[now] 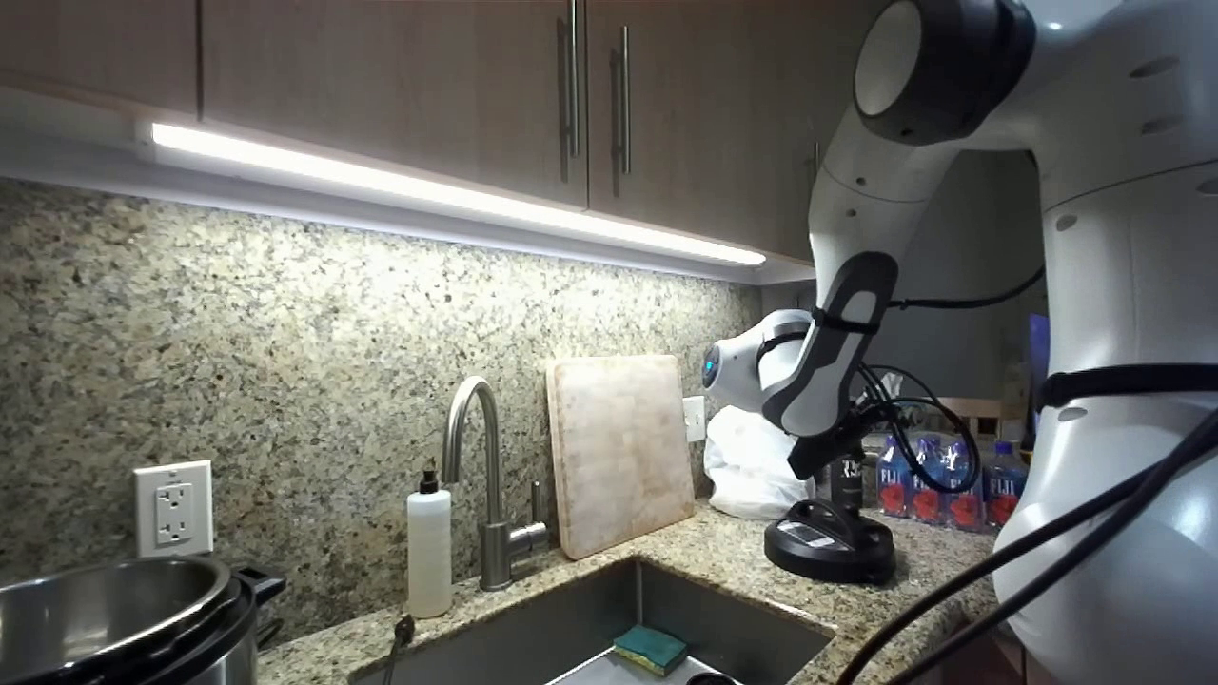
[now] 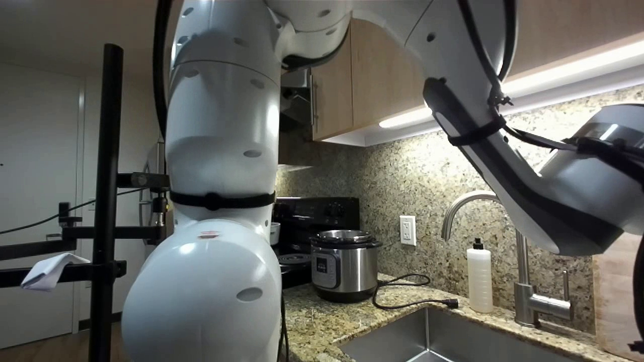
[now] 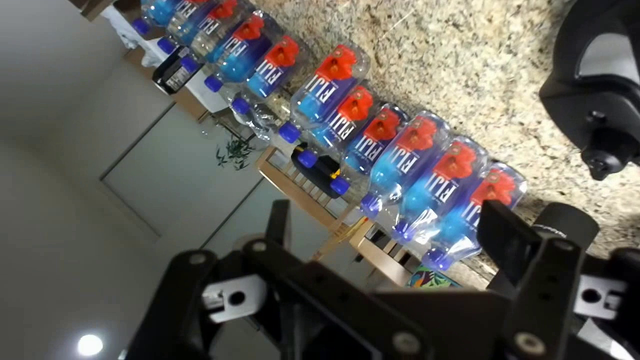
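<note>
My gripper is open in the wrist view, its two dark fingers wide apart. No object is held between them; the tops of several FIJI water bottles [image 3: 417, 156] show past the gap, standing on the counter beyond. A round black lid-like object with a handle [image 1: 830, 541] lies on the counter right of the sink. Its dark edge also enters the wrist view at the upper right. In the first exterior view the gripper is near that lid and largely hidden among cables. The second exterior view does not show it.
A sink [image 1: 731, 611] with a green sponge [image 1: 651, 649] lies left of the lid. The faucet [image 1: 493, 491], soap bottle [image 1: 429, 548], leaning cutting board [image 1: 622, 455] and a white bag [image 1: 754, 462] line the wall. A pressure cooker [image 2: 344, 265] stands at the far counter end.
</note>
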